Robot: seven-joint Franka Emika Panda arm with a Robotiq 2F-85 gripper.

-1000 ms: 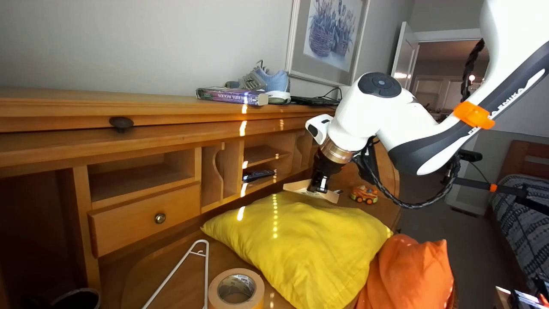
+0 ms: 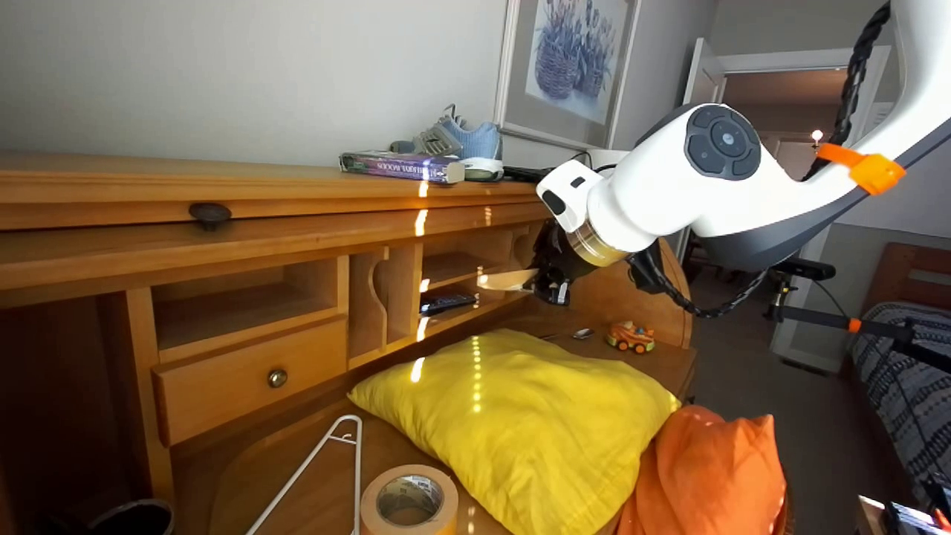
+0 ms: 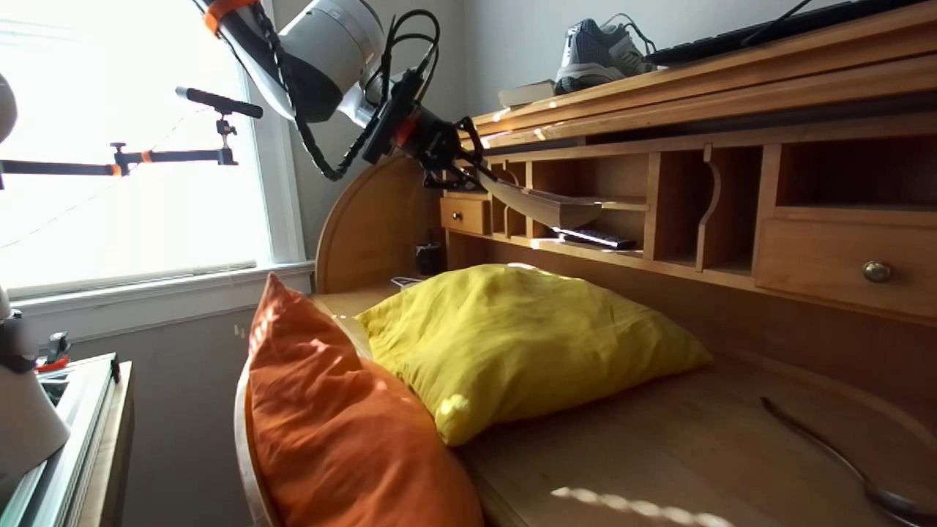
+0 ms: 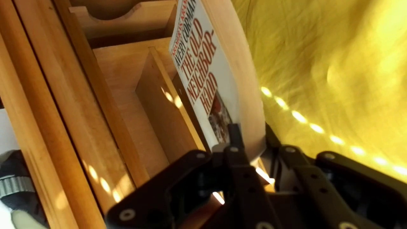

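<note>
A paperback book [image 4: 202,65] with a white cover and red lettering is clamped near one end in my gripper, which is shut on it. Its pale page edge [image 4: 242,72] faces the yellow pillow in the wrist view. In exterior view 2 the book [image 3: 536,203] reaches from the gripper [image 3: 474,171] toward the desk's cubbyholes, slightly bowed. From exterior view 1 the book [image 2: 508,280] appears in front of the cubbies, above the pillow. Whether its far end is inside a cubby or only before it, I cannot tell.
Below lies a yellow pillow [image 2: 517,410], with an orange pillow [image 2: 709,472] beside it. A dark remote-like object [image 2: 447,303] occupies a lower cubby. On the desk's top shelf are a purple book [image 2: 401,166] and a shoe [image 2: 468,143]. Tape [image 2: 410,501] and a hanger [image 2: 307,464] lie in front.
My gripper has risen from just over the yellow pillow, carrying the book up to the level of the cubbies. The book has turned, and its end points toward them. The pillows look unmoved.
</note>
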